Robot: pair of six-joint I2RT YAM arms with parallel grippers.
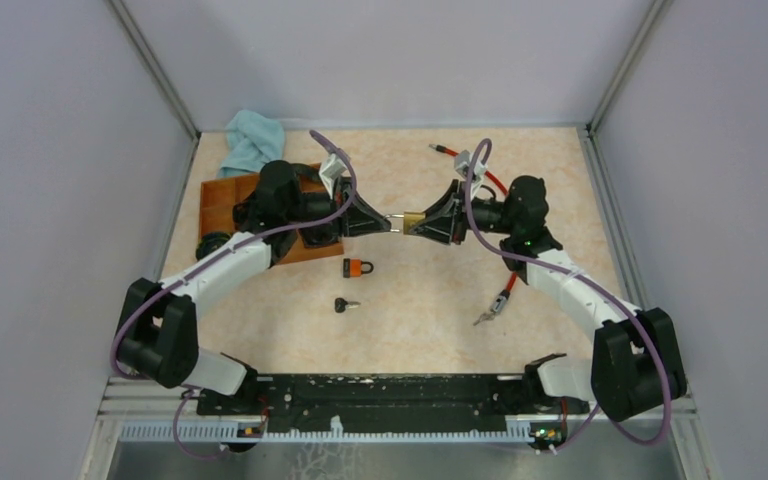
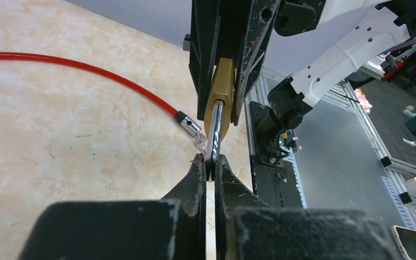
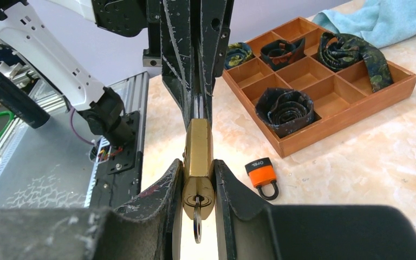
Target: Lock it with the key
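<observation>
A brass padlock [image 3: 197, 154] with a key [image 3: 197, 216] in its keyhole is gripped at the body by my right gripper. Its silver shackle [image 2: 215, 127] points toward my left gripper, whose fingers [image 2: 195, 189] are shut on the shackle's curved end. From above, the padlock [image 1: 413, 222] hangs between the two facing grippers over the middle of the table. Part of the shackle is hidden between my left fingers, so I cannot tell if both legs sit in the body.
On the table lie an orange-black padlock [image 1: 355, 268], a black key [image 1: 345, 304] and a red cable lock [image 1: 505, 295]. A wooden compartment tray [image 3: 325, 127] with rolled cloths and a blue towel [image 1: 253, 142] are at the left. The front middle is mostly clear.
</observation>
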